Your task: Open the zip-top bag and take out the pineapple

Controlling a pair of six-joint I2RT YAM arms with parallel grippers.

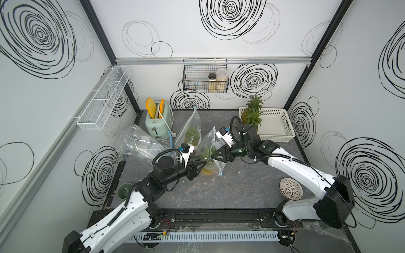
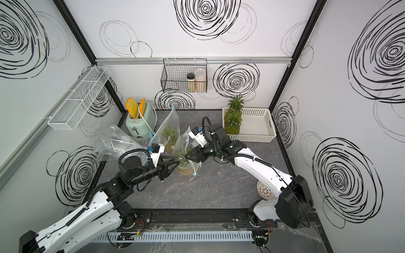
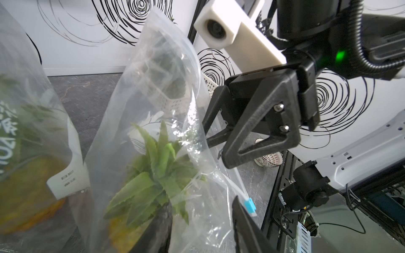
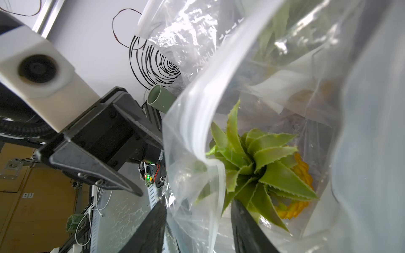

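A clear zip top bag [image 3: 211,185] stands upright between the two arms, with a pineapple [image 4: 253,164] inside, green crown upward. In the right wrist view its mouth gapes and the crown shows through the opening. A blue zip slider [image 3: 249,205] hangs at the bag's near right corner. My left gripper is open at the bag's left side, its fingertips in front of the plastic. My right gripper is open too, near the bag's right edge; the bag's rim passes between its fingers in view, but whether they touch it I cannot tell.
Another bagged pineapple [image 1: 192,135] stands just behind, and crumpled plastic [image 1: 139,141] lies left by the toaster [image 1: 157,126]. The white basket [image 1: 291,126] at the back right holds pineapples [image 1: 253,116]. Bare counter [image 1: 249,189] extends in front and to the right.
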